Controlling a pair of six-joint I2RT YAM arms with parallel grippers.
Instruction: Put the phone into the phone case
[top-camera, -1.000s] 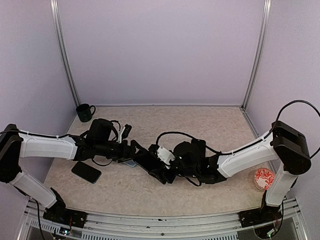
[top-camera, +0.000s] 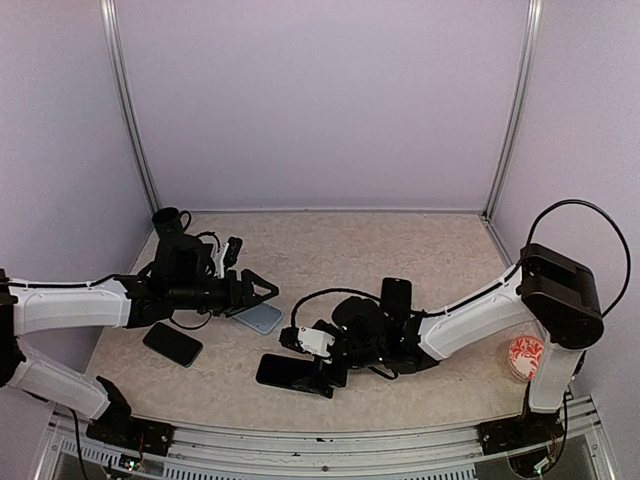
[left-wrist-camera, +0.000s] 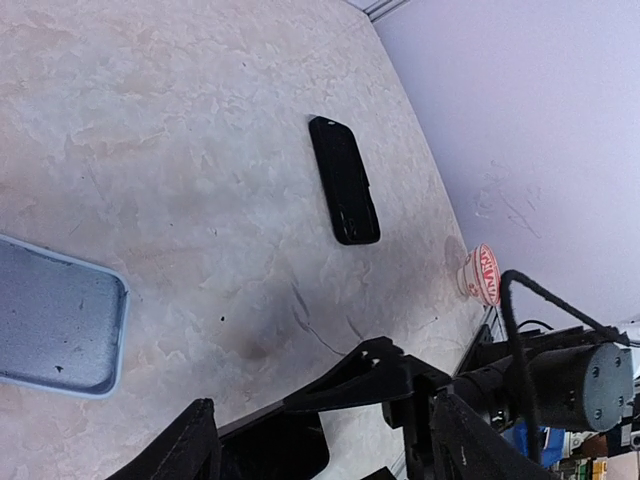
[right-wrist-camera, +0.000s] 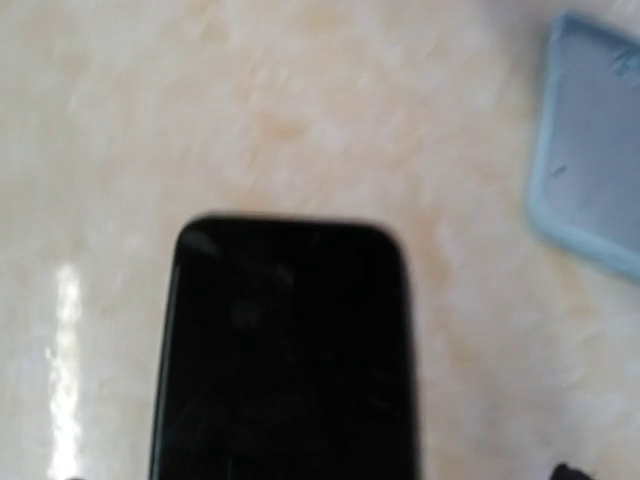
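The black phone (top-camera: 280, 370) lies flat on the table near the front, outside any case. My right gripper (top-camera: 314, 382) is low at its right end, fingers spread with nothing held. In the right wrist view the phone (right-wrist-camera: 290, 340) extends up from between fingertips barely visible at the bottom corners. An empty light blue case (top-camera: 262, 318) rests behind the phone, partly under my left gripper (top-camera: 266, 290), which is open and empty. The left wrist view shows this case (left-wrist-camera: 60, 310), plus a black case (left-wrist-camera: 345, 180) farther off, partly hidden by the right arm from above.
Another dark phone (top-camera: 172, 344) lies at the left. A dark mug (top-camera: 166, 218) stands at the back left, and a red and white bowl (top-camera: 526, 357) at the right. The table's back middle is clear.
My right gripper has just dropped the black phone in front of the light blue case. A second ago the phone was tilted in my right gripper, near the left one; now it lies on the table. The right gripper has lowered towards it. My left gripper has shifted left.
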